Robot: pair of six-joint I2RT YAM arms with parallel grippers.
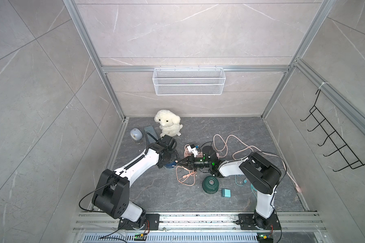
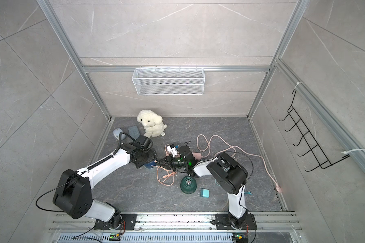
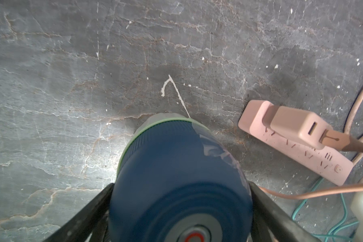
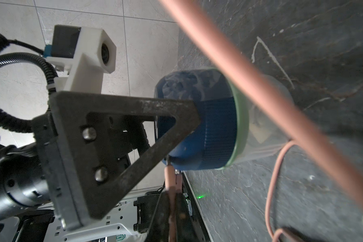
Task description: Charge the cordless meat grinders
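Observation:
A blue-topped meat grinder, with a pale green ring and a clear cup below, stands upright on the table. My left gripper has its fingers on either side of the blue top; its fingers are open around it. From the right, my right gripper is shut on the thin pink charging cable's plug. The plug's metal tip meets the side of the blue top; whether it sits in a socket cannot be told. In the left wrist view, a pink adapter is plugged into the pink power strip.
A dark green grinder stands near the front, beside a teal adapter. Behind the left arm are a white plush dog and a pale rounded device. Pink cable crosses close before the right wrist camera.

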